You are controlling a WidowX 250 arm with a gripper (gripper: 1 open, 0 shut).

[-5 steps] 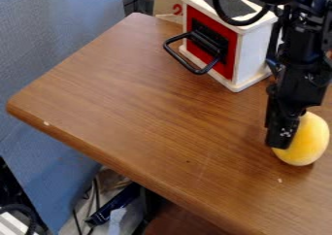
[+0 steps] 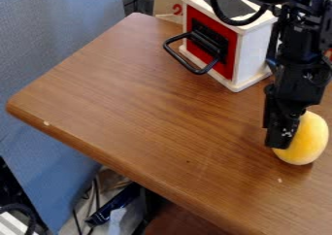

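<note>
My black gripper (image 2: 279, 130) hangs at the right of the view, reaching down beside a round yellow object (image 2: 306, 144) that rests on the wooden table (image 2: 143, 113). The fingers overlap the upper left of the yellow object; whether they are open or shut on it I cannot tell.
A white box (image 2: 243, 40) with a red and black front and a black handle stands at the back of the table, cables over it. A cardboard box (image 2: 168, 4) is behind it. The left and middle of the table are clear; beyond the left edge are a drop and cables.
The gripper and yellow object have barely moved; the arm shows only a very slight shift.
</note>
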